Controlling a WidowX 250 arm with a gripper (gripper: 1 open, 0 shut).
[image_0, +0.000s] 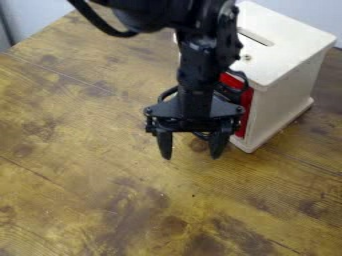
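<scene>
A black gripper (191, 144) hangs in the middle of the view, open, its two dark fingers pointing down over the wooden table. Directly behind it stands a white wooden box (275, 70) with a slot in its top and a red front (241, 118). The gripper and arm cover most of that red front and the black handle on it; only parts of a black loop show around the gripper. Whether the fingers touch the handle cannot be told.
The wooden table (80, 170) is clear to the left and in the foreground. A pale wall shows at the top edges behind the table.
</scene>
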